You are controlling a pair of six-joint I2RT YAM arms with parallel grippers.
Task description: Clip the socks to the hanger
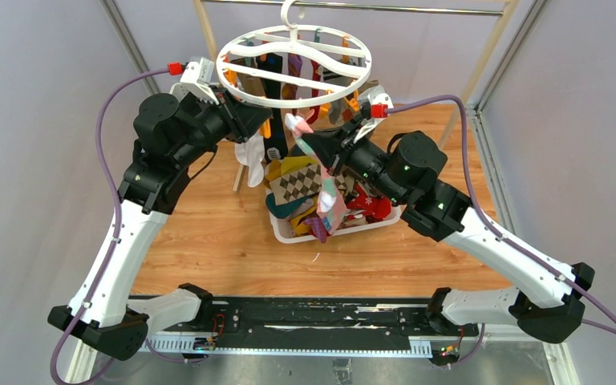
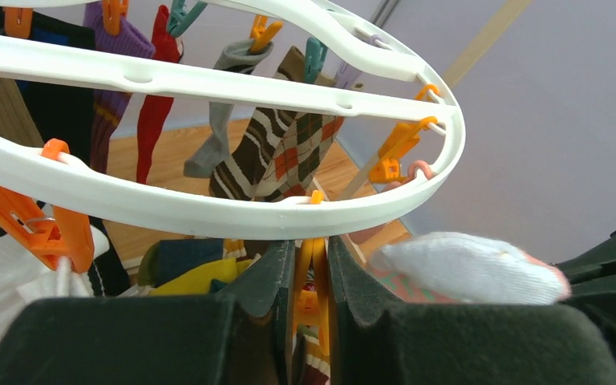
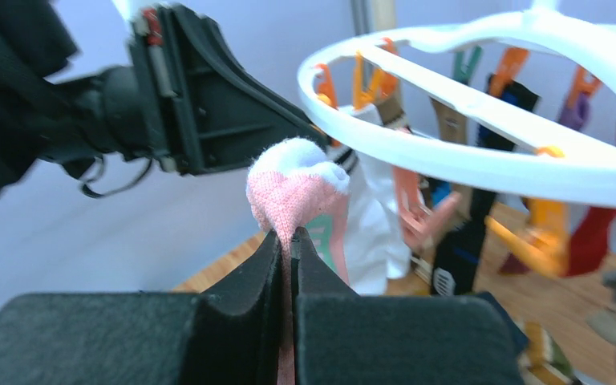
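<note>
The white round hanger [image 1: 293, 100] carries orange and teal clips with socks hanging from several. At its front rim, my left gripper is shut on an orange clip [image 2: 307, 300]. My right gripper is shut on a pink sock with a white end [image 3: 293, 188], raised beside that clip, just below the rim; the sock dangles over the basket in the top view. In the left wrist view the sock's white end sits right of the clip.
A white basket [image 1: 289, 236] full of mixed socks stands below the hanger. A wooden stand [image 1: 478, 60] rises behind. Bare wooden floor lies around the basket.
</note>
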